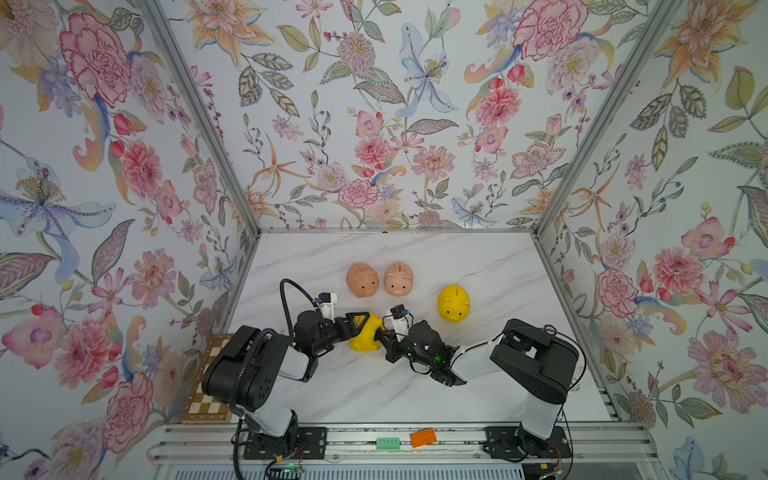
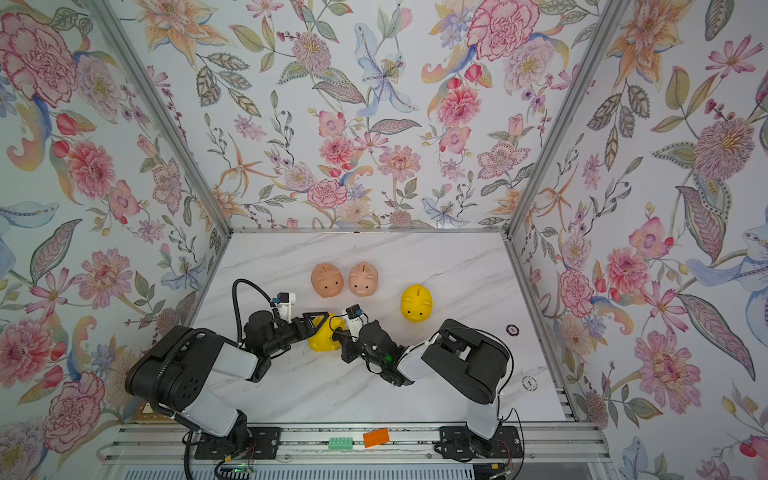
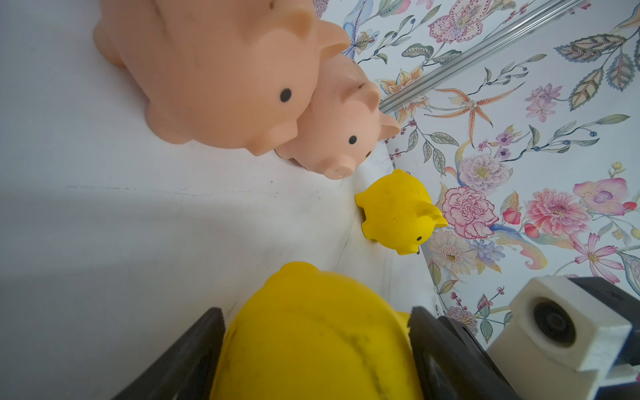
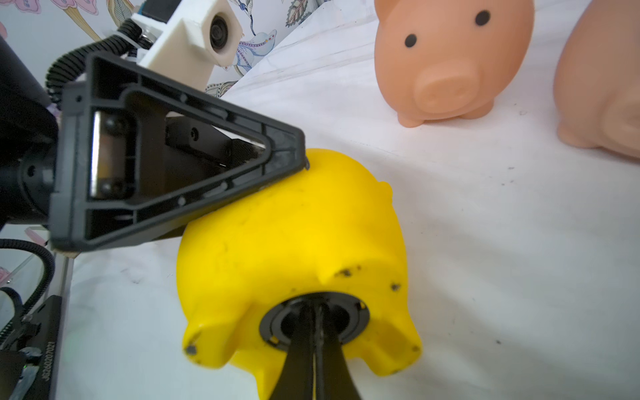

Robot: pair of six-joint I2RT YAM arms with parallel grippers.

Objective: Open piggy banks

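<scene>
My left gripper is shut on a yellow piggy bank [image 3: 313, 353], a finger on either side of its body. In the right wrist view this bank [image 4: 286, 226] lies tipped over, its feet and belly facing my right gripper. A round black plug [image 4: 272, 326] sits in the belly. My right gripper is shut, fingertips at the middle of the plug; how deep they reach cannot be told. A second yellow bank [image 1: 453, 304] stands to the right. Two pink banks, left [image 1: 362, 281] and right [image 1: 399, 279], stand behind.
A chessboard [image 1: 209, 406] lies at the front left edge, partly behind the left arm. Green [image 1: 388, 443] and orange [image 1: 423, 437] pieces rest on the front rail. Bare marble tabletop [image 1: 496, 272] stretches to the back right.
</scene>
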